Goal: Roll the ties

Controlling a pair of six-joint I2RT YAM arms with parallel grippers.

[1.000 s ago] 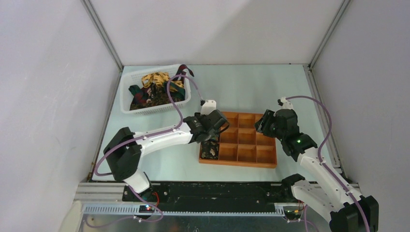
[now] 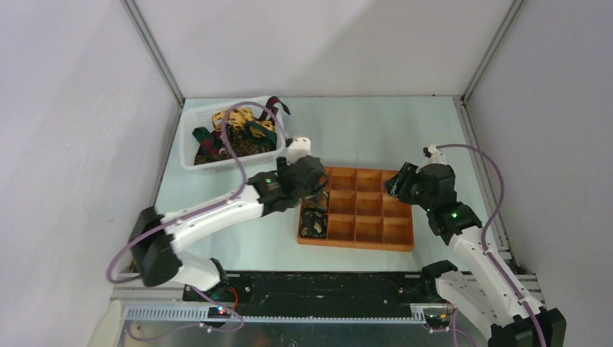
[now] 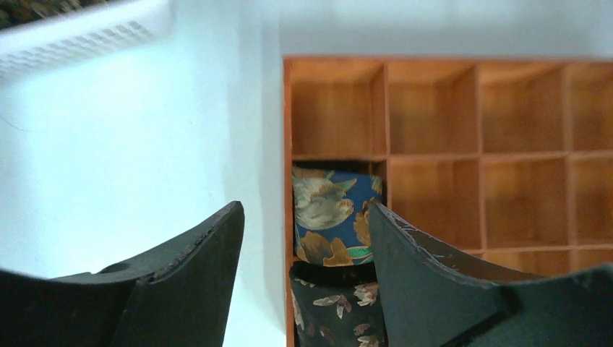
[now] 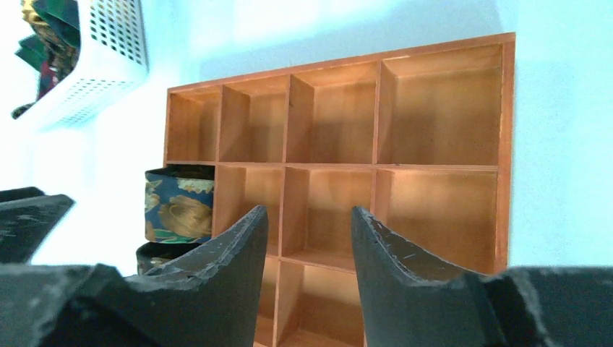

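Loose ties [image 2: 238, 139] in black, yellow, green and dark red are heaped in the white basket, one hanging over its back right corner. In the wooden divided box [image 2: 356, 246], a rolled blue floral tie [image 3: 334, 211] fills the middle left compartment. A rolled black floral tie [image 2: 313, 225] sits in the compartment in front of it. My left gripper stands open above the box's left column, its fingers apart with nothing held. Over the box's right side, my right gripper is also open and empty.
The white basket [image 2: 186, 148] stands at the back left, its edge near my left arm. The box's other visible compartments are empty. Bare table [image 2: 376, 134] lies behind the box, and more is clear at the front left.
My left arm has swung left and lifted, uncovering more of the box's left column. The right gripper has shifted slightly right. The ties and box have not moved.
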